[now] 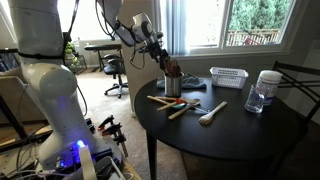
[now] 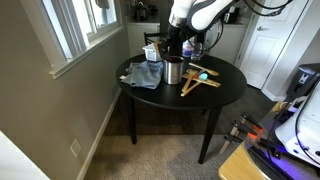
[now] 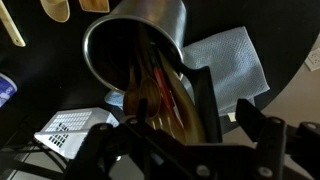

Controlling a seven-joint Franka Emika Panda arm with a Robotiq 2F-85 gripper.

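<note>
A metal canister (image 1: 173,84) stands upright on the dark round table (image 1: 240,118), with several utensils sticking up out of it. In the wrist view I look down past the canister's rim (image 3: 178,25) at wooden spoons (image 3: 150,92), a reddish handle (image 3: 181,100) and a black utensil (image 3: 204,100). My gripper is open, tilted just above the utensils' upper ends. Those ends reach toward the space between its fingers; whether any touches a finger I cannot tell. From the second exterior view, the canister (image 2: 173,72) stands below the arm.
Loose wooden utensils (image 2: 191,82) lie beside the canister, as does a grey-blue cloth (image 2: 146,75). A white basket (image 1: 229,77) sits at the back, and a clear bottle (image 1: 263,91) stands on the right. The table's front right is clear.
</note>
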